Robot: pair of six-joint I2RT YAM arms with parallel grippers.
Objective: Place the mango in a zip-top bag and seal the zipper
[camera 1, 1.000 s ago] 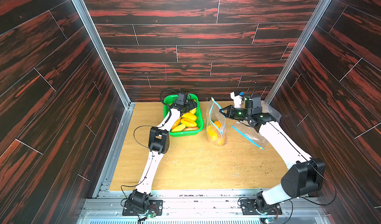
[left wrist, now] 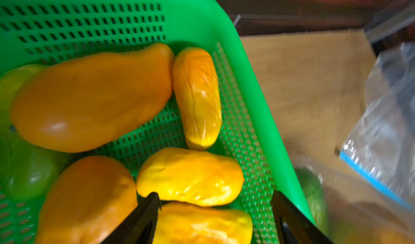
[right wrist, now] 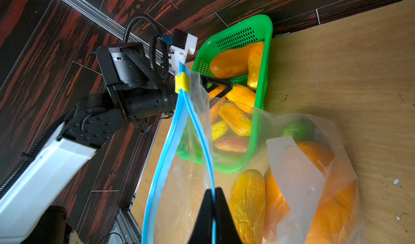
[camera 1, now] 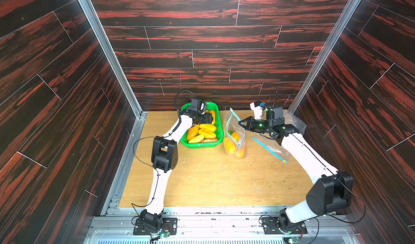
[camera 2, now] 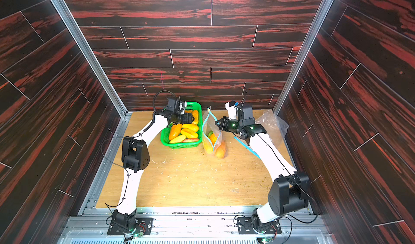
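Observation:
Inside the clear zip top bag (right wrist: 298, 170) are several orange and yellow mangoes (right wrist: 247, 205) and a green one (right wrist: 300, 129). Its mouth gapes, with the blue zipper strip (right wrist: 162, 175) spread apart. My right gripper is shut on one side of that strip, holding the bag upright. Over the green basket (camera 1: 202, 146), my left gripper is open with its fingers apart. In the left wrist view, yellow mangoes (left wrist: 190, 177) lie below and between its fingertips; none is gripped.
More mangoes, including a large orange one (left wrist: 93, 101), fill the basket, whose right wall (left wrist: 259, 110) stands close to the bag. A second clear bag with a blue zipper (camera 1: 270, 149) lies flat at the right. The front of the table (camera 1: 216, 183) is clear.
The basket has shifted slightly right. My left gripper has turned and its arm has leaned left, with more mangoes showing beneath it. The right arm and the held bag stay nearly still.

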